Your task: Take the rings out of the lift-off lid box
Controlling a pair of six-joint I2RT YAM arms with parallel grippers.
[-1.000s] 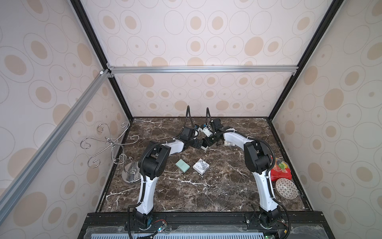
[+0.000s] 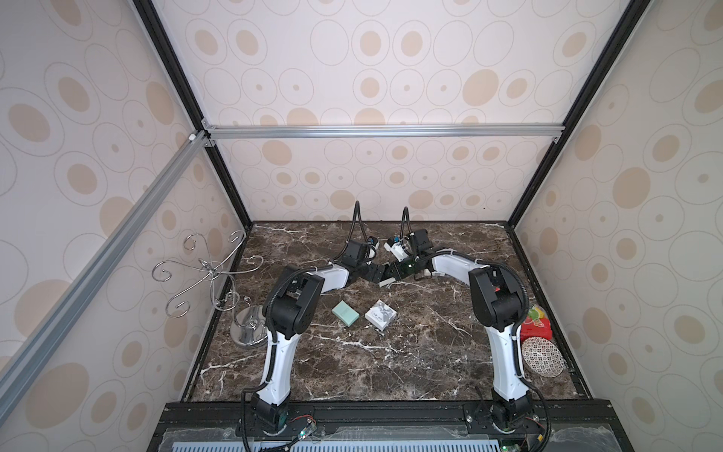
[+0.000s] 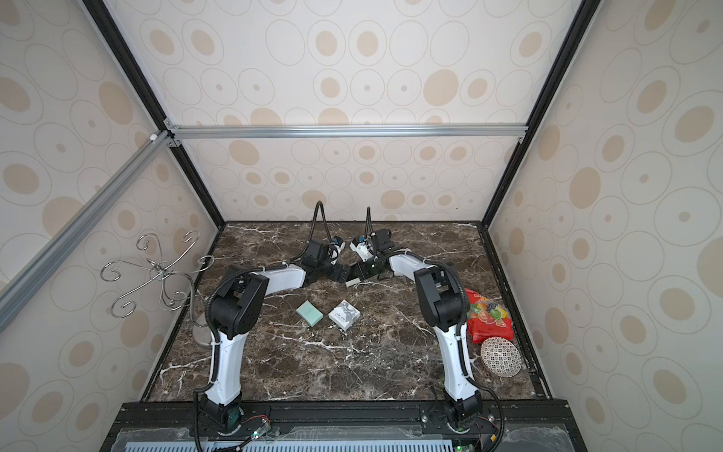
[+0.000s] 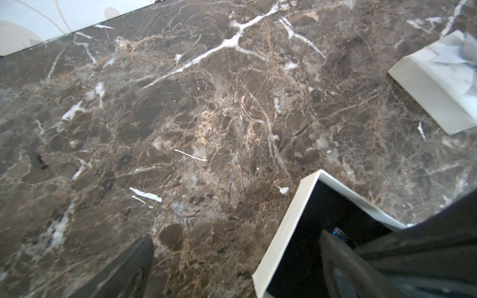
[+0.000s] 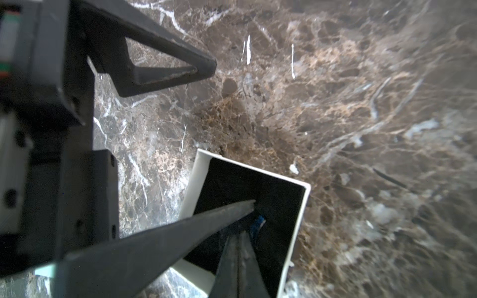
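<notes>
A lidless box [image 5: 297, 231] with white walls and a dark interior lies at the middle of the table between my grippers, with a small blue object [image 5: 257, 226] inside. My right gripper is shut and reaches over or into the box, with nothing clearly visible between its fingers; whether rings lie under it I cannot tell. My left gripper is open beside the box, one finger over it, the other over bare table.
A white patterned box [image 2: 380, 315] and a mint-green box [image 2: 345, 312] lie nearer the front. A metal stand [image 2: 213, 275] is at the left, a red package [image 3: 489, 320] and lattice disc [image 3: 501, 358] at the right. The table's front is mostly clear.
My right arm and gripper have shifted a little to the right and forward, lower over the open box. The left arm has not visibly moved.
</notes>
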